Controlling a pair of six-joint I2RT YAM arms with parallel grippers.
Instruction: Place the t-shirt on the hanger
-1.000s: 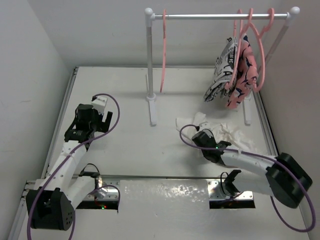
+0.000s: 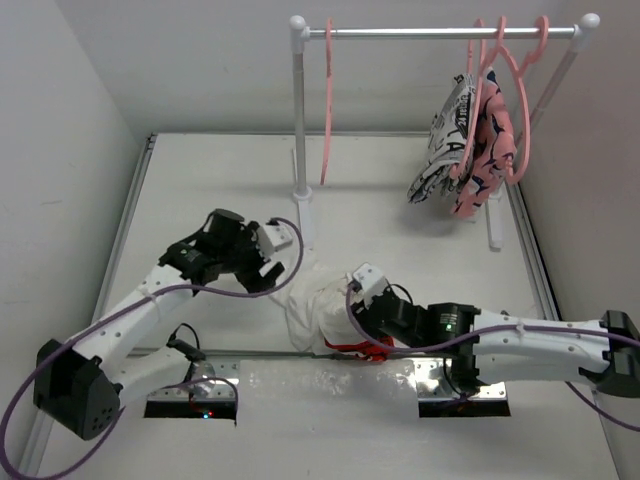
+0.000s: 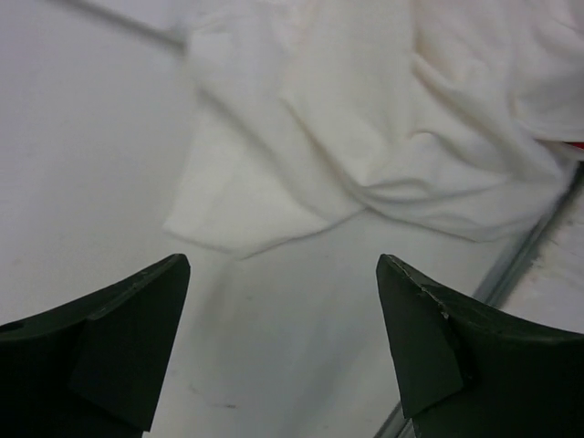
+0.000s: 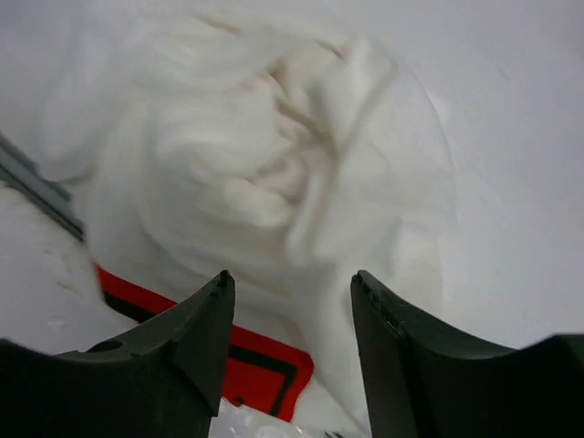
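The white t-shirt [image 2: 310, 305] lies crumpled at the front middle of the table, a red-and-black part [image 4: 265, 374] showing at its front edge. My left gripper [image 2: 262, 270] hangs just left of it, fingers apart, with the cloth ahead of its fingers in the left wrist view. My right gripper [image 2: 365, 310] is over the shirt's right part; in the right wrist view its fingers stand apart with cloth beyond them. An empty pink hanger [image 2: 327, 100] hangs at the left of the rail [image 2: 430, 34].
On the right of the rail, a grey printed garment [image 2: 440, 140] and a pink one [image 2: 485, 170] hang on pink hangers. The rack's upright [image 2: 299, 120] and foot stand behind the shirt. The table's left back is clear.
The shirt has shifted leftward from the right side to the front middle. My left gripper has moved right toward it; my right arm went left.
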